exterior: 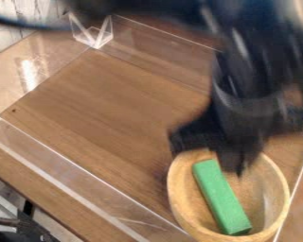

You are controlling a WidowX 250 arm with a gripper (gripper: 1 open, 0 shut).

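Observation:
A long green block (220,197) lies inside a round wooden bowl (182,203) at the lower right of the view. My gripper (218,146), dark and motion-blurred, hangs just above the back of the bowl, above the block and apart from it. Its fingertips are too blurred to make out clearly, though nothing shows held beneath it.
The wooden table (103,123) is clear left of the bowl. Clear strips run along its left side and back, with a clear corner piece (94,33) at the back left. The back right is hidden behind the arm.

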